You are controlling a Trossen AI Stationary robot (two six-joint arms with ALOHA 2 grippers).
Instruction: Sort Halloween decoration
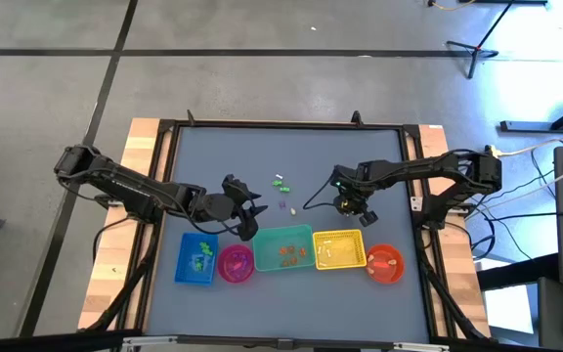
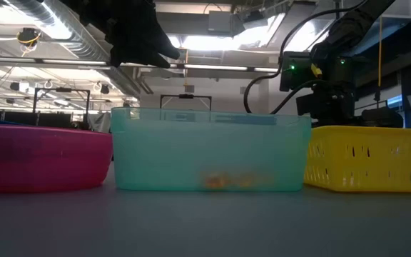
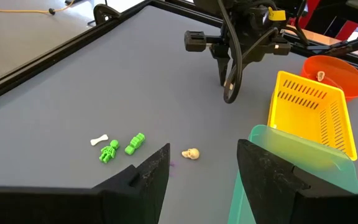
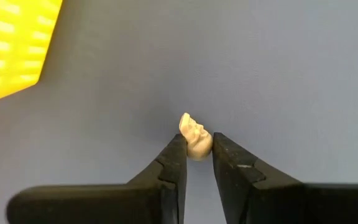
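In the right wrist view a small cream skull (image 4: pixel 194 138) is pinched between the fingertips of my right gripper, which is shut on it over the bare mat, with the yellow basket (image 4: pixel 17 43) at upper left. My left gripper stands open, its fingers apart and empty. Beyond those fingers a second cream skull (image 3: pixel 191 154) lies on the mat, near two green figures (image 3: pixel 109 151) and a white bone (image 3: pixel 99 140). A purple piece (image 3: pixel 171 168) is partly hidden by a left finger.
Along the near side stand a blue bin (image 1: pixel 195 274) with green pieces, a magenta bowl (image 1: pixel 247 269), a teal bin (image 1: pixel 262 237) with orange pieces, the yellow basket, and a red bowl (image 1: pixel 385 278) with pale pieces. The mat (image 1: pixel 291 313) in front of them is clear.
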